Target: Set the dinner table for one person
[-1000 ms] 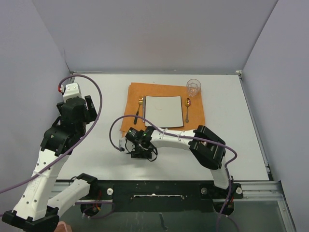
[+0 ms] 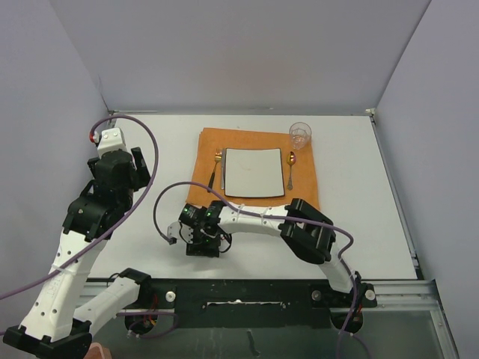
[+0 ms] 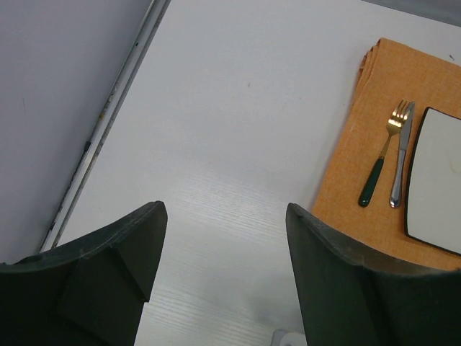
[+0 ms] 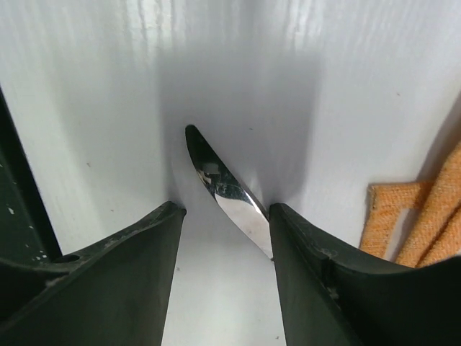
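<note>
An orange placemat (image 2: 307, 183) carries a white square plate (image 2: 254, 173). Left of the plate lie a fork (image 3: 378, 162) with a dark green handle and a knife (image 3: 400, 160); a spoon (image 2: 290, 170) is on its right. Behind the spoon stands a clear glass (image 2: 300, 134). My right gripper is open low over the bare table in front of the mat. Between its fingers lies a slim, shiny piece of cutlery (image 4: 230, 198), dark at one tip, its other end reaching the right finger. The top view hides that piece. My left gripper (image 2: 117, 166) stays open and empty at the far left.
The front edge of the white table (image 2: 352, 179) runs close beside my right gripper. Bare table lies left and right of the mat. Grey walls (image 2: 430, 134) close in the sides and back.
My right gripper has moved left and toward the table's front edge, away from the mat. The left arm, the mat and the things on it have kept their places.
</note>
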